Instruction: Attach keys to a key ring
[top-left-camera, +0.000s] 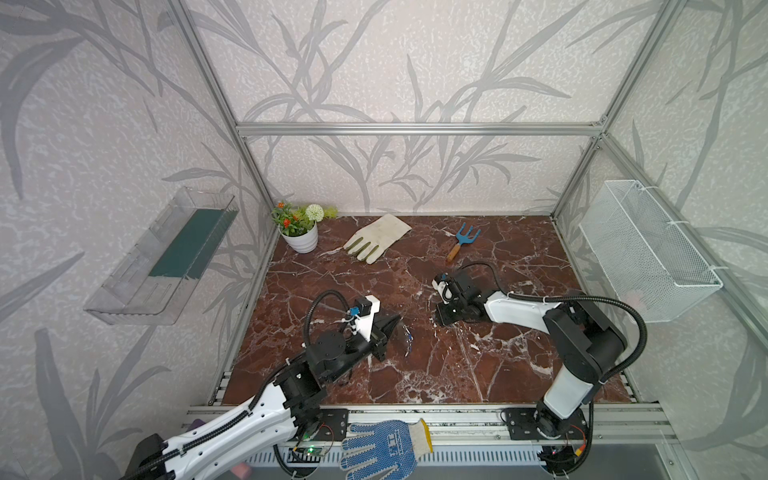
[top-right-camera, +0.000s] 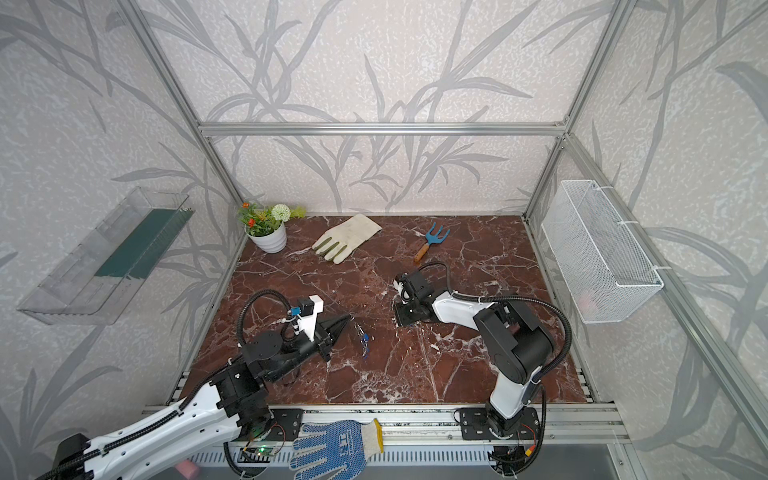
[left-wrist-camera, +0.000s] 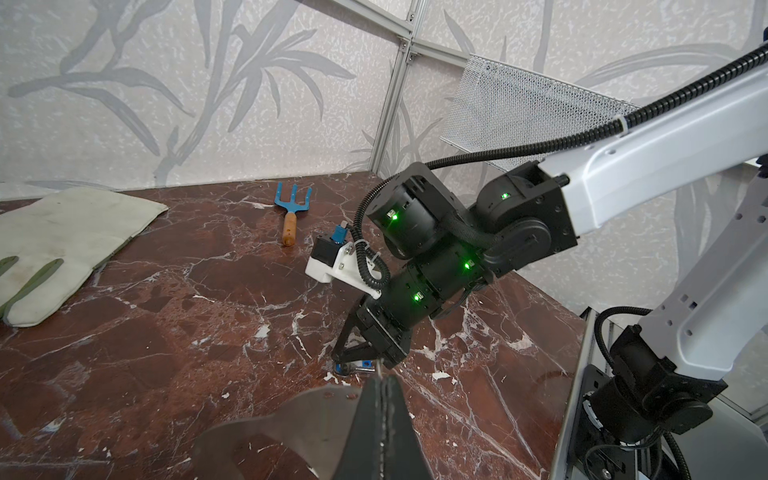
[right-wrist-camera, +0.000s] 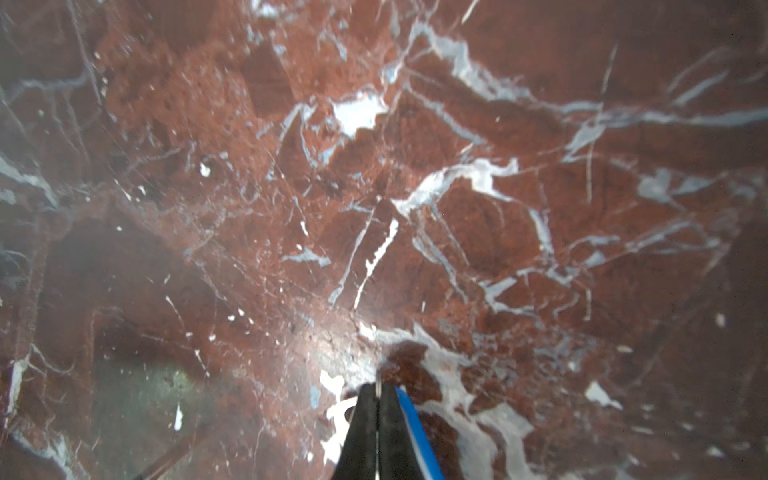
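Note:
My left gripper is raised over the table's middle and shut on a thin grey metal piece, blurred at close range in the left wrist view. From above, a small silver and blue cluster shows just beyond its fingertips; which part is the ring cannot be made out. My right gripper is shut, nothing between its fingers. It points down at a small key with a blue part, which lies at the tabletop right beside the fingers. A white holed part shows on their other side, partly hidden.
At the back lie a pale glove and a blue fork, with a flowerpot at the left. A blue glove lies outside the front edge. Free tabletop separates the grippers from the back items.

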